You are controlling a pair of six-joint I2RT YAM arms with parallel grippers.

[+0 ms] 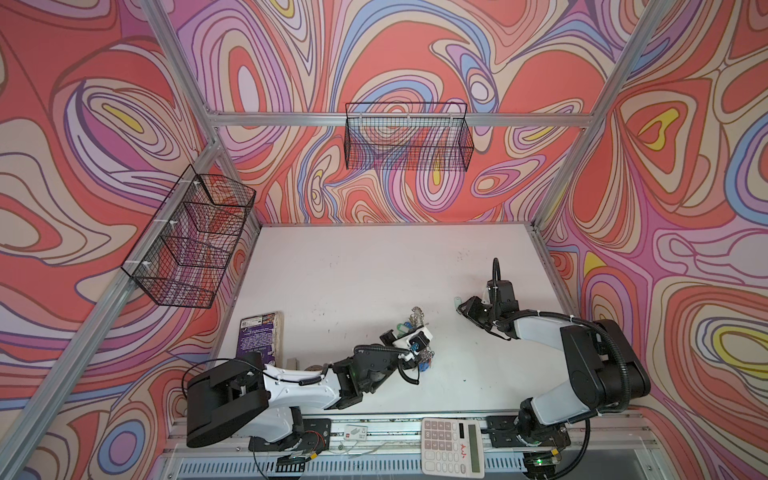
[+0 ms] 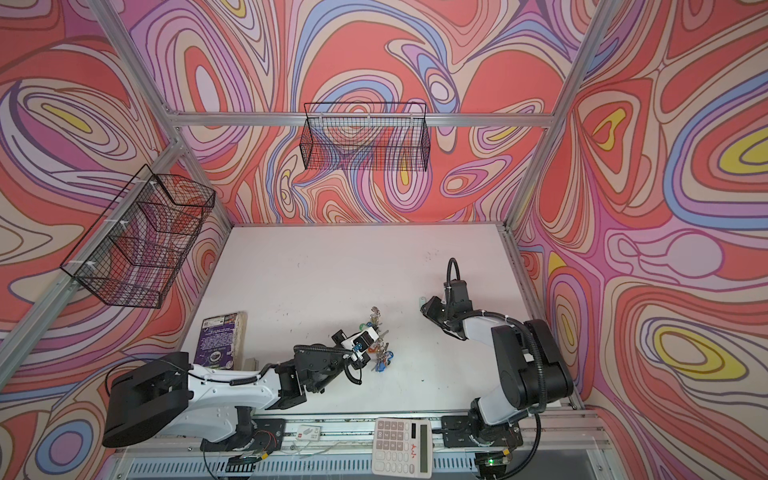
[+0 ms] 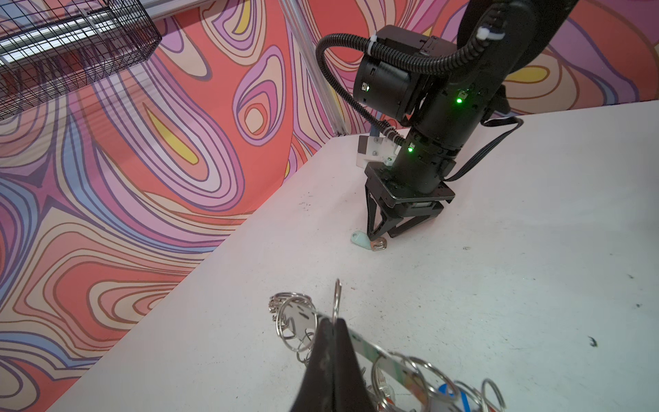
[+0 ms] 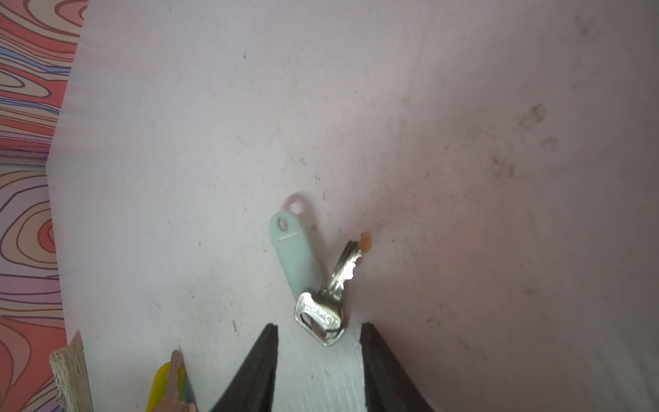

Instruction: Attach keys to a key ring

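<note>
A silver key [image 4: 321,314] lies in the right wrist view, its head over the lower end of a mint-green tag [image 4: 293,250] on the table. My right gripper stands open right by the key's head, fingers apart and nothing held between them. In the left wrist view, my left gripper is shut, with a thin metal ring [image 3: 337,298] standing edge-on at its fingertips. Beside and below those fingers are several more rings [image 3: 412,374] and a coiled silver piece [image 3: 291,312]. How they are joined cannot be told.
A purple-covered book or box [image 1: 260,336] stands at the table's left. A white calculator [image 1: 453,448] lies at the front edge, and black wire baskets [image 1: 409,144] hang on the back and left frame. The table's back is clear.
</note>
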